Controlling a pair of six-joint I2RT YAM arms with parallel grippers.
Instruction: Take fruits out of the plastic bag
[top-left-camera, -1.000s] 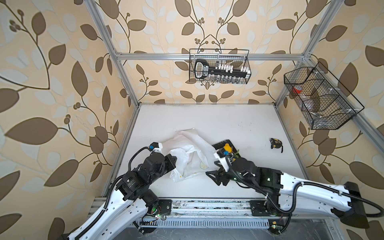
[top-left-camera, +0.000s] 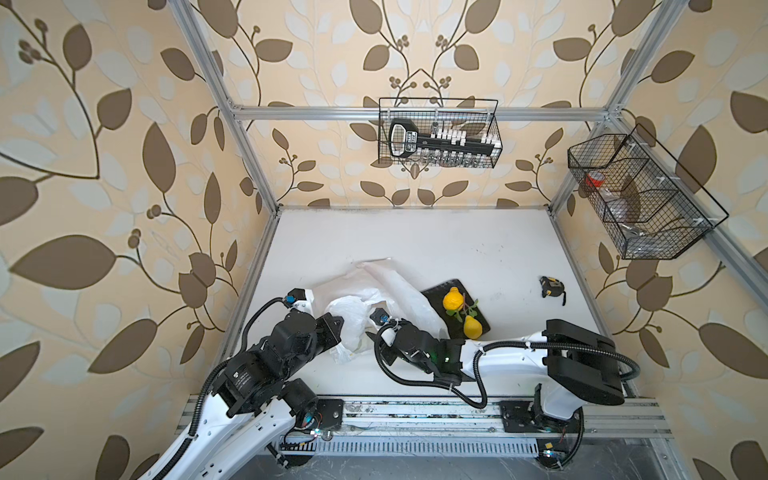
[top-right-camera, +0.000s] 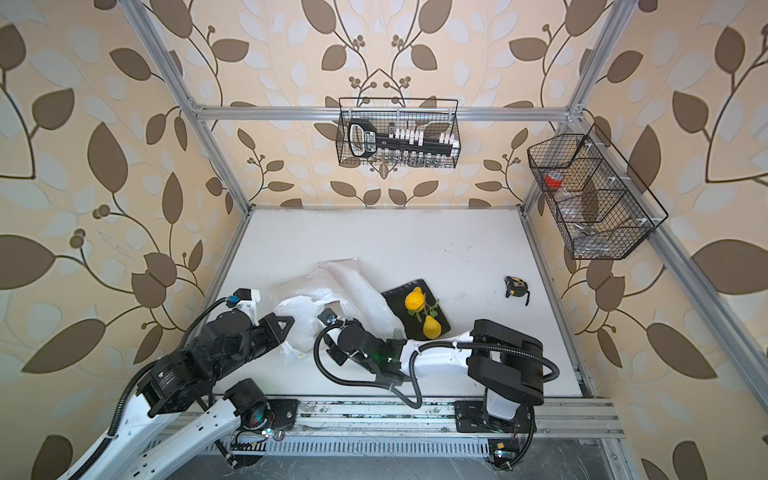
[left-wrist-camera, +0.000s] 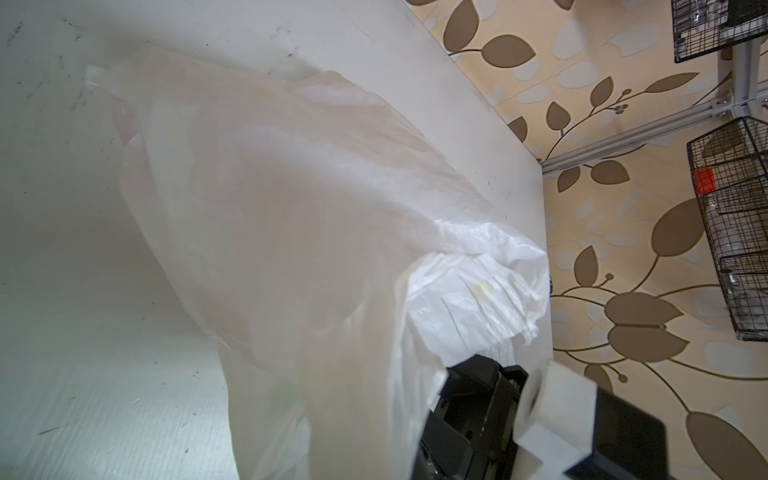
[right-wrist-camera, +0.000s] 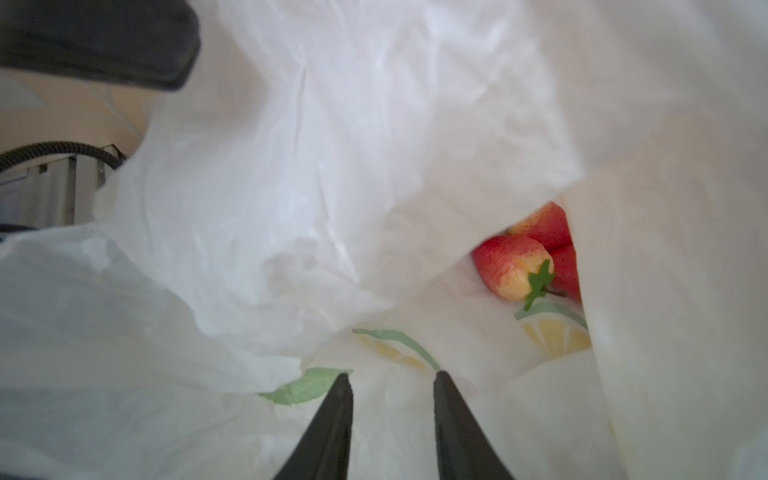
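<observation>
A white plastic bag (top-left-camera: 404, 292) lies crumpled on the left-middle of the table. In the left wrist view, my left gripper is shut on the edge of the bag (left-wrist-camera: 264, 192), which rises to its fingers. My right gripper is inside the bag's mouth, its fingers apart with nothing between them. Ahead and to the right of those fingers, red-yellow fruits (right-wrist-camera: 509, 265) with a green leaf lie deeper inside, partly covered by folds. Two yellow fruits, one (top-left-camera: 453, 298) behind the other (top-left-camera: 473, 326), rest in a black tray (top-left-camera: 436, 297).
A tape measure (top-left-camera: 552, 287) lies on the table's right side. Wire baskets hang on the back wall (top-left-camera: 440, 152) and right wall (top-left-camera: 640, 200). The back of the table is clear.
My right gripper has moved left, from beside the tray into the bag's mouth. My left gripper has shifted slightly left, the bag edge with it.
</observation>
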